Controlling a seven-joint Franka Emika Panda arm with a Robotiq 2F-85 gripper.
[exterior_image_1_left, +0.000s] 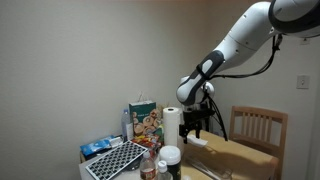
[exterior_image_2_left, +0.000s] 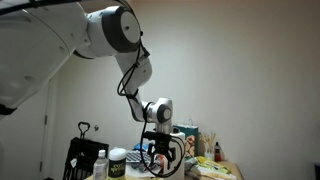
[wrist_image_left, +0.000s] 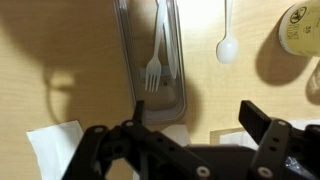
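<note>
My gripper is open above the wooden table, with nothing between its fingers. Below and ahead of it in the wrist view lies a clear, narrow tray (wrist_image_left: 126, 45). A white fork (wrist_image_left: 154, 70) rests inside the tray, beside a thin white utensil that looks like a knife (wrist_image_left: 172, 40). Outside the tray, to its right, a white spoon (wrist_image_left: 227, 48) lies on the table. In exterior view 1 the gripper (exterior_image_1_left: 198, 130) hangs over the table near the paper towel roll (exterior_image_1_left: 171, 127).
A yellowish can (wrist_image_left: 300, 30) stands at the wrist view's upper right. White paper or cloth (wrist_image_left: 55, 148) lies lower left. A white-lidded jar (exterior_image_1_left: 171, 160), bottles and a black rack (exterior_image_1_left: 115, 160) crowd the table's left side; a wooden chair (exterior_image_1_left: 258, 127) stands behind.
</note>
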